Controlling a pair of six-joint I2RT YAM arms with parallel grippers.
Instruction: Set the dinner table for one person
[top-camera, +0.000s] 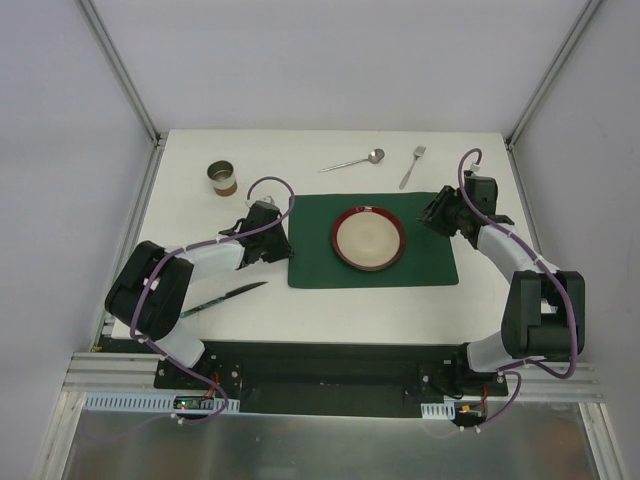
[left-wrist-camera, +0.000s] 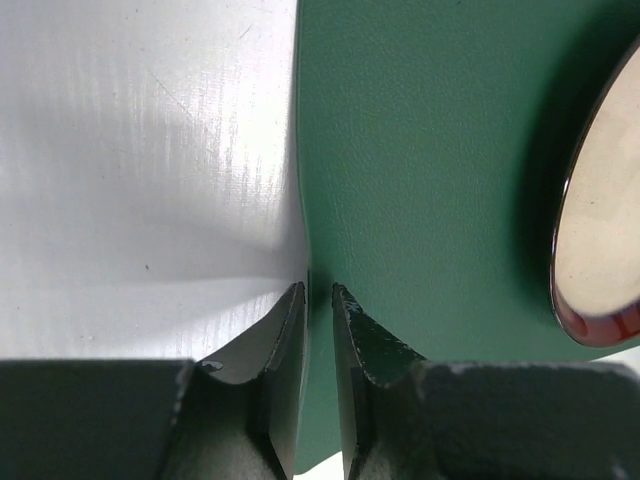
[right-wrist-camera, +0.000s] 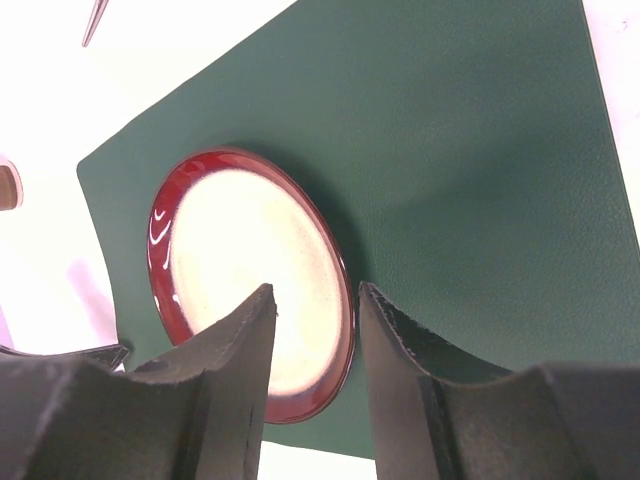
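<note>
The green placemat (top-camera: 310, 270) lies flat at the table's middle, slightly rumpled along its left edge. On it rests a cream plate (top-camera: 368, 240) with a dark red rim, a bit right of centre. My left gripper is low at the mat's left edge, its fingers (left-wrist-camera: 350, 330) one on each side, shut on that edge. Over the mat's right end hovers my right gripper, fingers apart, nothing between them. A fork (top-camera: 413, 167) and a ladle-like spoon (top-camera: 375, 156) lie behind the mat. A knife (top-camera: 245, 289) lies at front left; a metal cup (top-camera: 222, 178) stands at back left.
Bare white tabletop (top-camera: 380, 315) runs along the front of the mat. Walls stand close on the left, right and back of the table. The left forearm passes above the handle end of the knife.
</note>
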